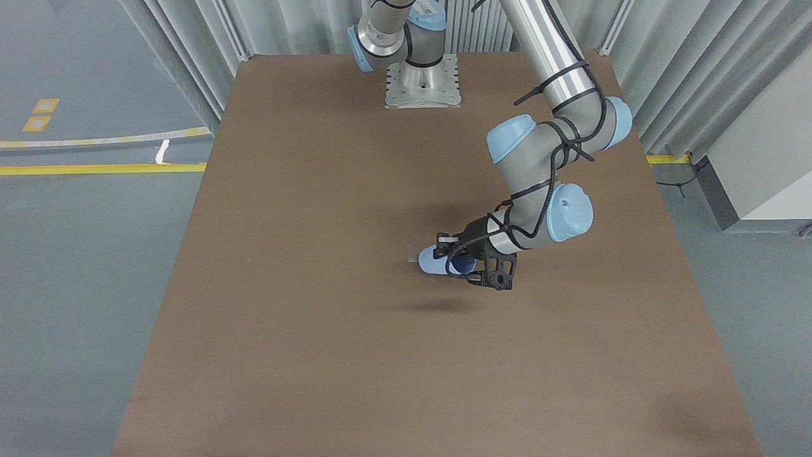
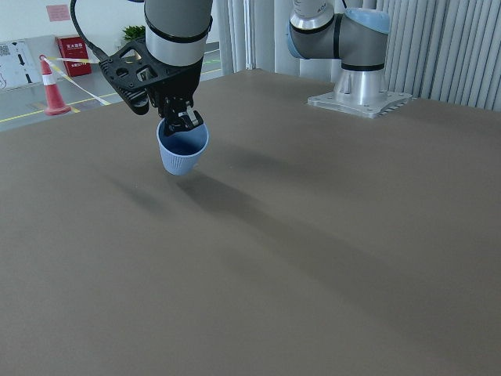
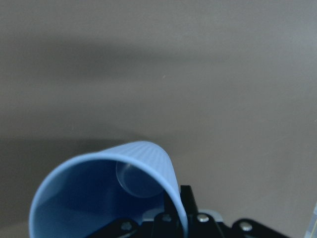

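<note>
A blue ribbed plastic cup [image 1: 438, 261] is tipped at the middle of the brown table. In the left view the cup [image 2: 178, 160] hangs tilted under my black gripper [image 2: 182, 121], its opening facing up. In the wrist view the cup [image 3: 69, 203] fills the lower left, and the gripper's fingertips [image 3: 187, 198] sit at its right rim, one inside and one outside, apparently shut on the wall. The cup's round bottom shows inside it.
My arm's base [image 1: 422, 95] stands at the table's back edge. The brown table [image 1: 320, 320] is otherwise clear on all sides.
</note>
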